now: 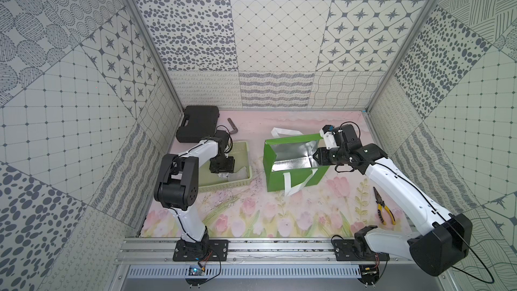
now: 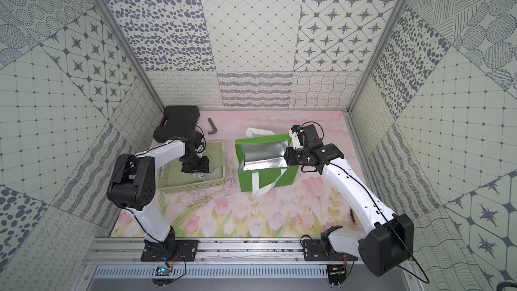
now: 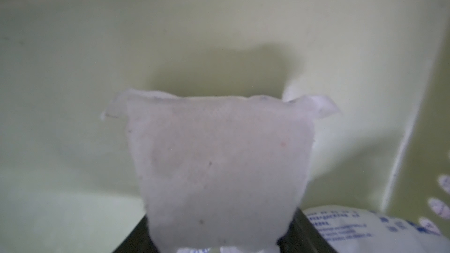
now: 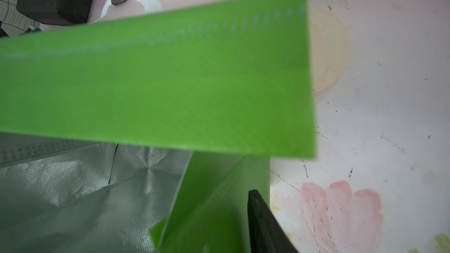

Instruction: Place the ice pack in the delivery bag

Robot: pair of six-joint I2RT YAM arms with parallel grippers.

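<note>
In the left wrist view a white ice pack (image 3: 220,164) stands up between the fingers of my left gripper, inside the light green basket (image 1: 239,148); whether the fingers press on it is unclear. The green delivery bag (image 2: 253,183) stands open beside the basket, showing its silver lining (image 1: 296,159). My right gripper (image 1: 322,156) is at the bag's right end; in the right wrist view one dark finger (image 4: 262,215) shows by the green side fabric, and its opening is unclear.
Another printed pack (image 3: 356,229) lies in the basket. A black case (image 1: 196,121) and a small dark tool (image 1: 232,126) are at the back left. Pliers (image 1: 385,210) lie at the front right. Floor space before the bag is clear.
</note>
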